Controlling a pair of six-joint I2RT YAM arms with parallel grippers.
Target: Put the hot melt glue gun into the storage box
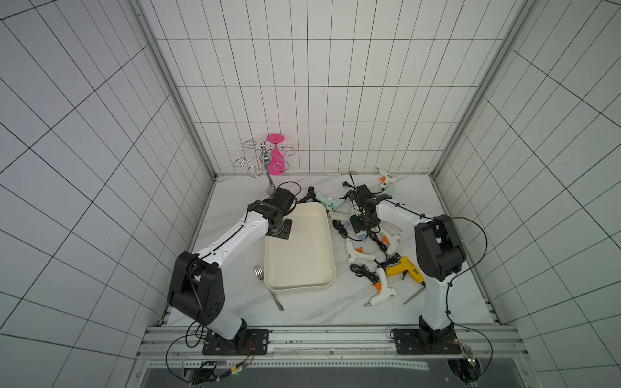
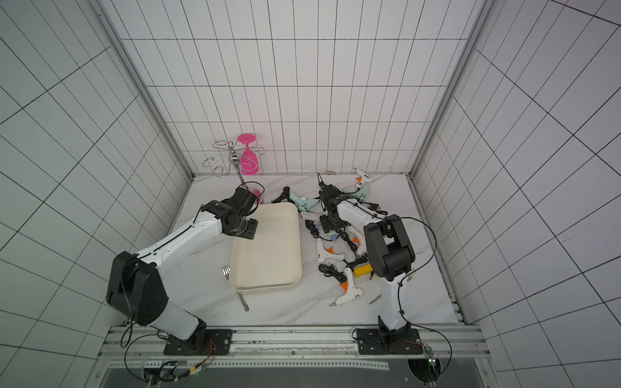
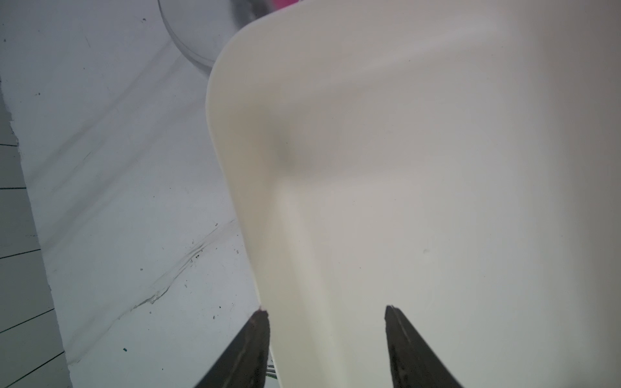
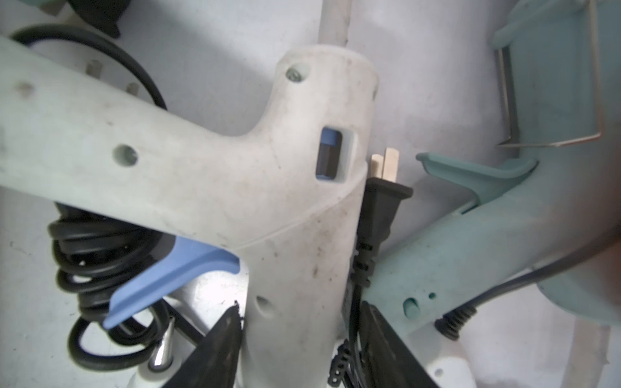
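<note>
The storage box (image 1: 300, 258), a cream rectangular tub, stands empty in the middle of the table. Over its back left part hangs my left gripper, open, with only the box floor showing between its fingers. Among the glue guns on the right, my right gripper is also open. A white glue gun (image 4: 297, 258) with a blue trigger (image 4: 174, 274) lies between its fingertips in the right wrist view. Whether the fingers touch it cannot be told. From above, the right arm partly hides this gun.
White guns with orange triggers (image 1: 381, 291), a yellow gun (image 1: 406, 268), mint-green guns (image 1: 330, 202) and coiled cords crowd the right side. A fork (image 1: 268, 287) lies left of the box. A metal rack (image 1: 264, 158) with a pink glass (image 1: 276, 158) stands behind.
</note>
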